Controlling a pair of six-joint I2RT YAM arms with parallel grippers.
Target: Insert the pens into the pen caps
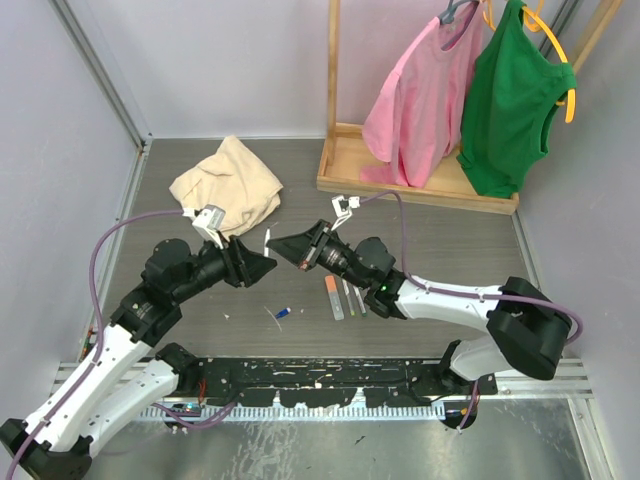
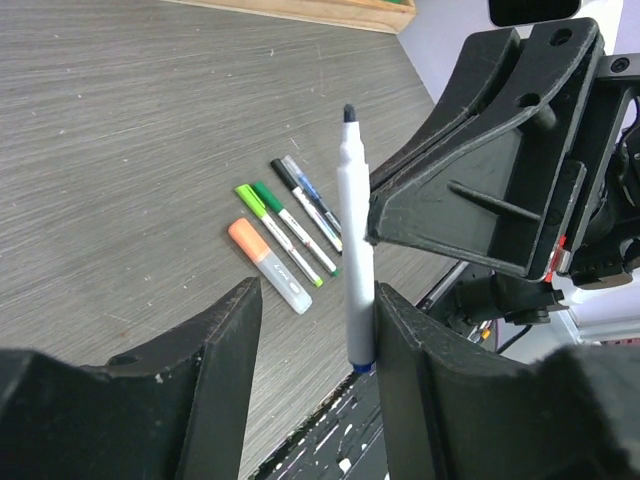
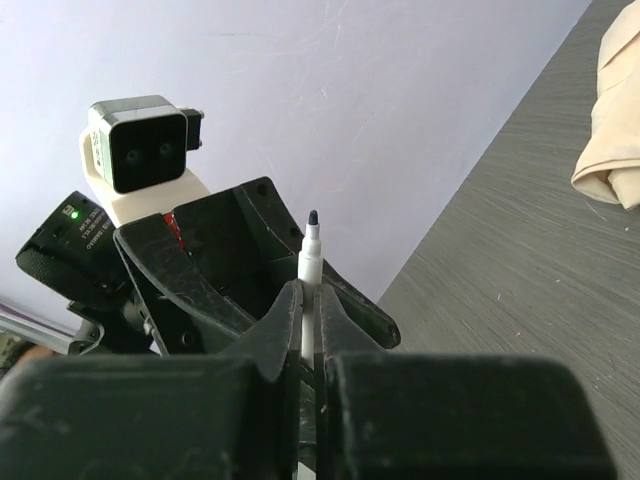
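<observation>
A white pen [image 2: 357, 240] with a bare dark tip [image 2: 349, 113] and a blue end stands upright, with my right gripper shut on its body. My left gripper is part open; the pen's lower part lies between its fingers in the left wrist view, close to the right-hand finger [image 2: 400, 350]. Whether that finger touches the pen, I cannot tell. In the top view the pen [image 1: 267, 240] shows in the narrow gap between both hands. A small blue cap [image 1: 283, 313] lies on the table below the left gripper.
Beside the right arm lie an orange-capped marker [image 2: 270, 265] and several capped pens, including a light green one [image 2: 278, 233]. A beige cloth [image 1: 228, 185] lies at the back left, and a wooden clothes rack [image 1: 345, 170] stands at the back right.
</observation>
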